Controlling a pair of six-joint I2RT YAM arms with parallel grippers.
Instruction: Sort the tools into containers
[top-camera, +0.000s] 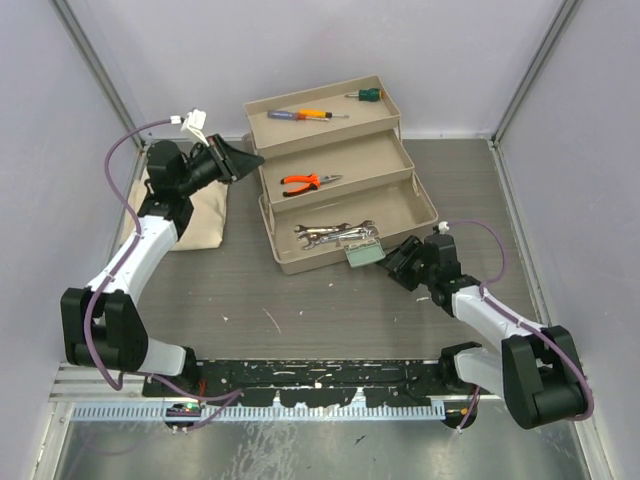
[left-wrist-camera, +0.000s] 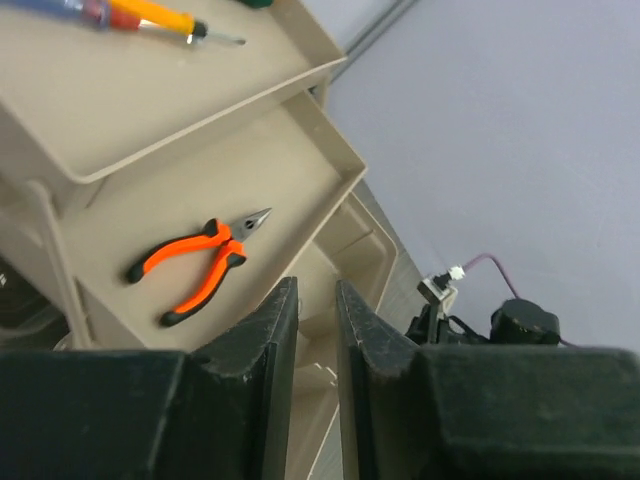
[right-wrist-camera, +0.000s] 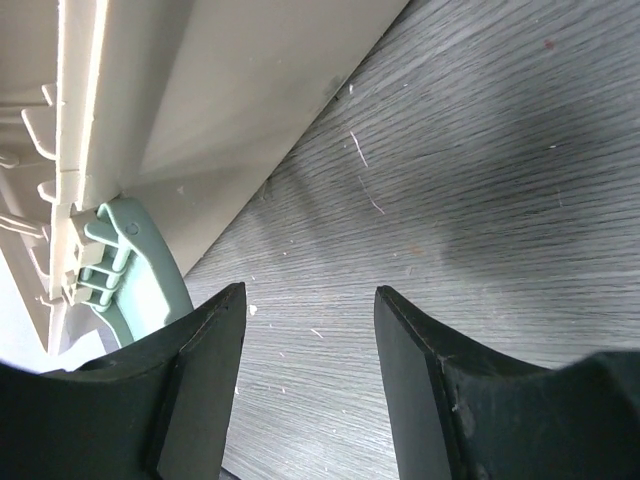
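A beige three-tier toolbox (top-camera: 285, 258) stands unfolded on the table. Its top tray holds a blue-handled screwdriver (top-camera: 284, 115), an orange-handled one (top-camera: 314, 113) and a green-handled one (top-camera: 370, 95). Orange-and-black pliers (top-camera: 300, 184) lie in the middle tray, and several wrenches (top-camera: 338, 234) in the bottom one. My left gripper (top-camera: 250, 160) is at the box's left side, beside the upper trays; a narrow empty gap separates its fingers (left-wrist-camera: 275, 345). Beside the pale green latch (right-wrist-camera: 148, 265) at the box's front, my right gripper stands open, only tabletop showing between its fingers.
A beige cloth (top-camera: 206, 215) lies left of the box, partly under the left arm. Bare table (top-camera: 300, 320) stretches in front of the box. Walls close in on both sides and behind.
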